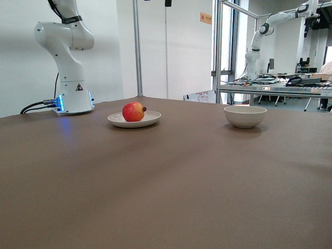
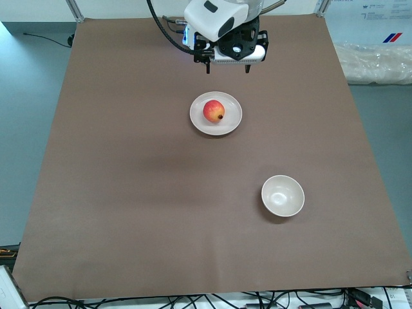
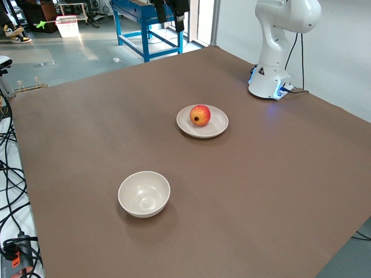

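Note:
A red-yellow fruit (image 2: 214, 111) (image 1: 134, 111) (image 3: 200, 115) rests on a white plate (image 2: 215, 129) (image 1: 116, 119) (image 3: 210, 131) in the middle rear of the brown table. An empty white bowl (image 2: 282, 195) (image 1: 244, 118) (image 3: 144, 194) stands apart from the plate, nearer the left camera. My gripper (image 2: 228, 67) hangs above the table's back, beyond the plate in the left view, its two black fingers apart with nothing visible between them. In the top and right views only small dark parts of it show at the upper edge.
The brown table (image 2: 129, 193) is otherwise clear. The white arm base (image 1: 72, 93) (image 3: 271, 78) stands at the back. Cables (image 2: 71, 302) run along the edge nearest the left camera, off the tabletop.

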